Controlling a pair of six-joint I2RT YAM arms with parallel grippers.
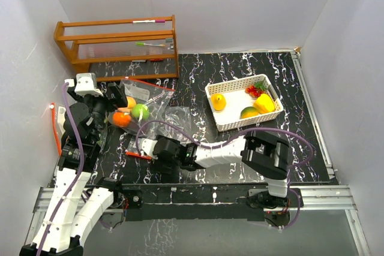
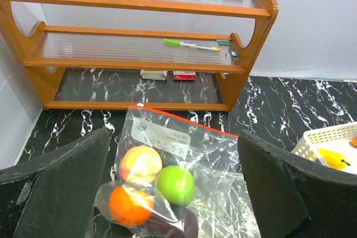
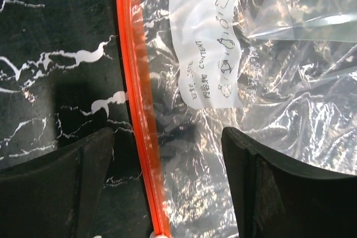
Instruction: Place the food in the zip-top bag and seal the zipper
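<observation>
A filled zip bag [image 1: 150, 94] lies at the left of the counter, holding an orange-red fruit [image 2: 129, 207], a peach-coloured fruit [image 2: 140, 163] and a green fruit [image 2: 175, 184]. My left gripper [image 1: 114, 91] hangs open beside it, nothing between its fingers. My right gripper [image 1: 159, 154] is low over a flat bag with a red zipper [image 3: 139, 121] in front; in the right wrist view its open fingers straddle the zipper strip, apparently holding nothing.
A white basket [image 1: 231, 112] with yellow fruit and other food stands at the right. A wooden rack [image 1: 120, 37] with pens stands at the back left. Another red-zipper bag [image 1: 57, 130] lies at the far left edge.
</observation>
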